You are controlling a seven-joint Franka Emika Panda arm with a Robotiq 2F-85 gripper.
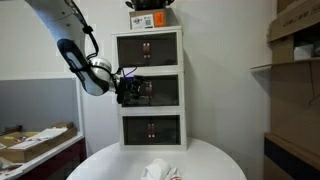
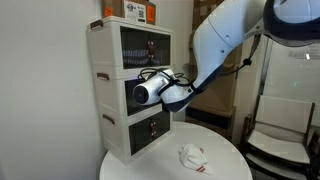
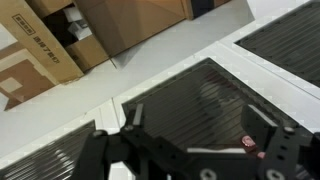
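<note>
A white cabinet (image 1: 151, 111) with three stacked dark doors stands at the back of the round table. In exterior view 1, my gripper (image 1: 128, 90) is in front of the middle door's left part, and its fingertips are too small to make out there. The wrist view shows my gripper open, its two fingers wide apart, with nothing held between them. Behind it spreads a dark ribbed door panel (image 3: 185, 92). A red handle (image 3: 249, 142) shows near the right finger. Whether either finger touches the cabinet cannot be told.
A crumpled white cloth (image 2: 193, 156) lies on the white table (image 2: 222, 163). Cardboard boxes (image 1: 152, 20) are on the cabinet's top, and an open carton (image 1: 38, 143) sits at the left. Tall brown shelving (image 1: 292, 110) stands at the right. Much of the tabletop is bare.
</note>
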